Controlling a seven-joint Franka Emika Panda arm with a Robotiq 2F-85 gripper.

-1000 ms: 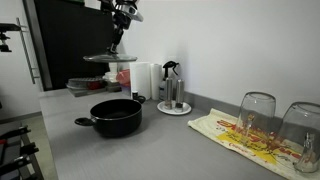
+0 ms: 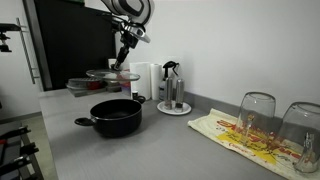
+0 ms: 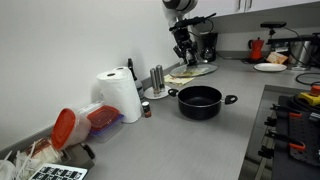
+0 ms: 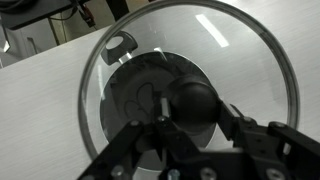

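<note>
A glass lid (image 2: pixel 112 75) hangs in the air, my gripper (image 2: pixel 120 65) shut on its dark knob. Below it on the grey table stands a black pot (image 2: pixel 118 117), open at the top and apart from the lid. In exterior view 2 the lid (image 3: pixel 192 71) is above and a little behind the pot (image 3: pixel 200 101). Looking down from the wrist, I see the round black knob (image 4: pixel 191 103) at my fingers and the pot (image 4: pixel 150 95) through the glass, off-centre to the left within the lid's rim. One pot handle (image 4: pixel 121 45) shows there too.
Behind the pot are a paper towel roll (image 3: pixel 119 96) and a plate with bottles (image 2: pixel 174 107). Two upturned glass jars (image 2: pixel 256 113) stand on a patterned cloth (image 2: pixel 225 131) at the right. The table's front middle is bare.
The lid and my gripper have come down and moved slightly to the right in exterior view 1, closer to the pot. The pot has stayed in place.
</note>
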